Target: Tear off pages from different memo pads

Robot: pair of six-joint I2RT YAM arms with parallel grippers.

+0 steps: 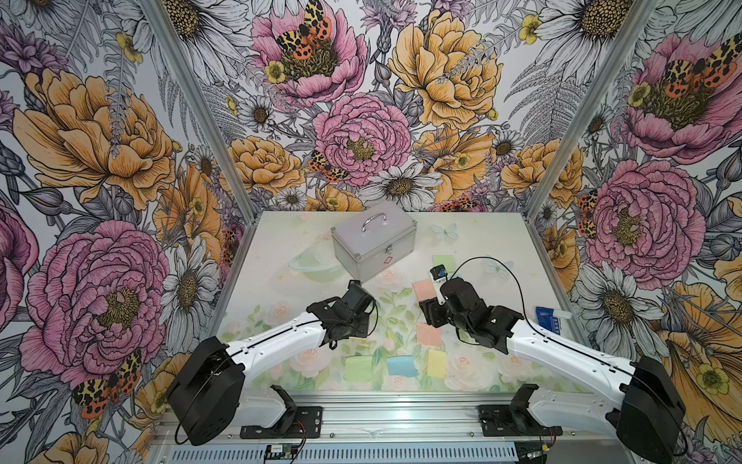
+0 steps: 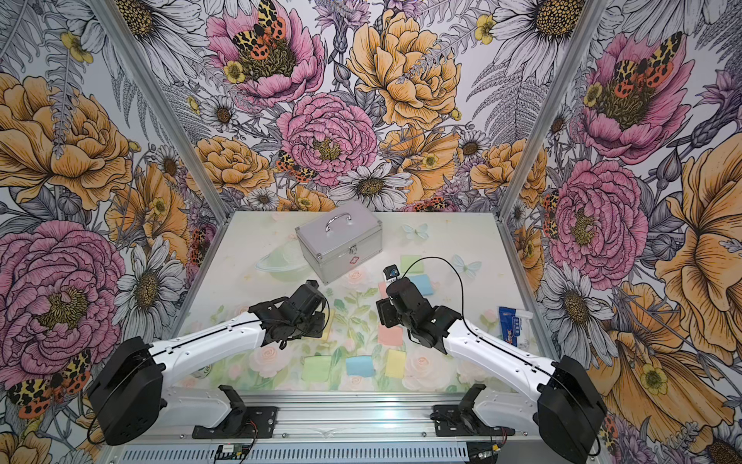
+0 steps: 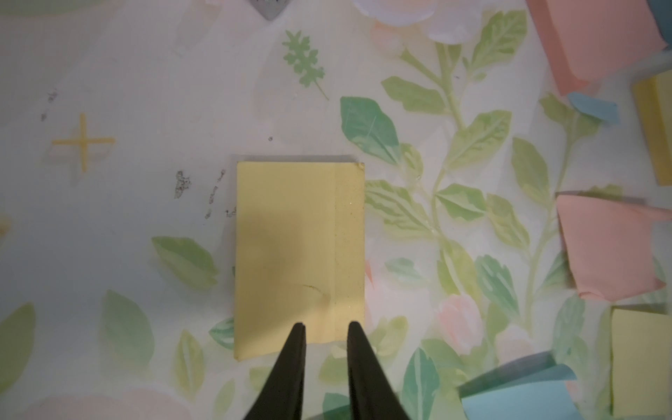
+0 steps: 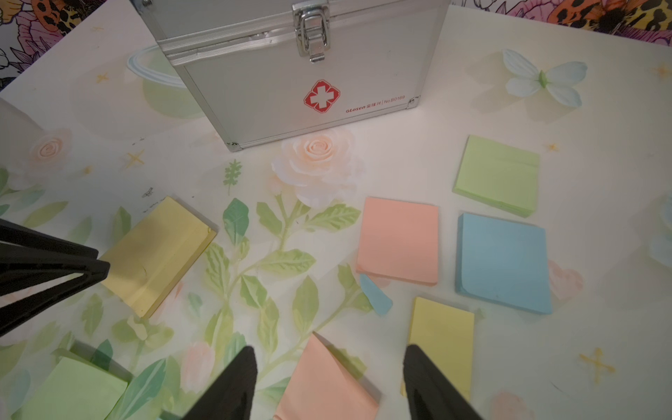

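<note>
My left gripper hangs over a yellow pad (image 3: 294,238) lying alone left of the others, its tips part open near the pad's near edge and holding nothing visible. My right gripper stands open above the group on the right, with pink paper (image 4: 322,385) below it. That group has a green pad (image 4: 497,171), pink pad (image 4: 395,238), blue pad (image 4: 500,259) and yellow pad (image 4: 437,336). Along the front lie green (image 1: 358,368), blue (image 1: 402,365) and yellow (image 1: 436,363) sheets or pads. A small blue scrap (image 4: 376,294) lies beside the pink pad.
A silver first-aid box (image 1: 363,255) stands at the back centre. A blue-and-white packet (image 2: 507,324) lies by the right edge. The table (image 1: 255,255) is clear left of the box.
</note>
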